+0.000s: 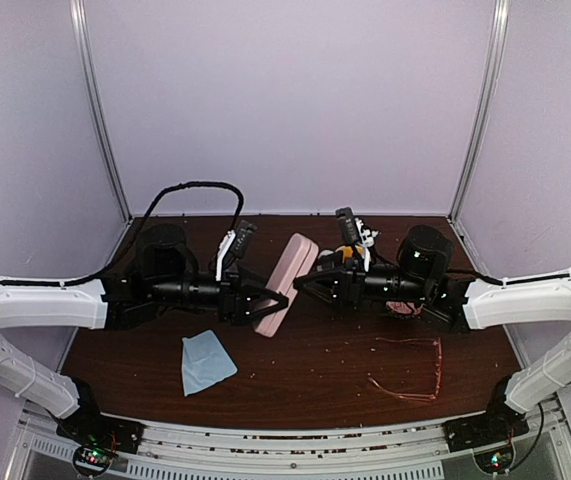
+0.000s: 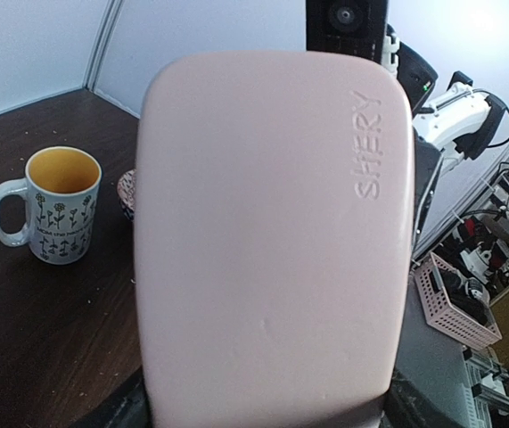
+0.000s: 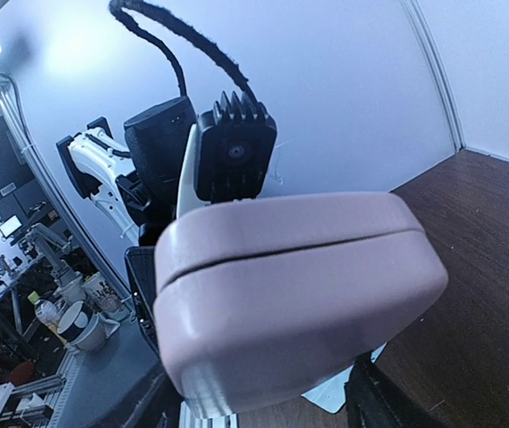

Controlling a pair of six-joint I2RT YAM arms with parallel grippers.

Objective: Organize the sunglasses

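Observation:
A closed pink glasses case (image 1: 291, 285) is held tilted above the middle of the table. My left gripper (image 1: 271, 303) is shut on its lower part; in the left wrist view the broad face, embossed SHERY, blocks much of the scene. My right gripper (image 1: 313, 287) stands open at the case's right side. In the right wrist view, its dark fingers (image 3: 374, 401) are spread with the case's seamed edge (image 3: 299, 250) just ahead; whether they touch it I cannot tell. The pink-red glasses (image 1: 437, 370) lie at the table's front right, and a light blue cloth (image 1: 206, 362) at front left.
A white mug (image 2: 60, 214) with a yellow inside stands toward the back, mostly hidden by my right arm from above. A patterned round item (image 1: 402, 309) lies partly under that arm. The front middle of the dark table (image 1: 295, 375) is clear.

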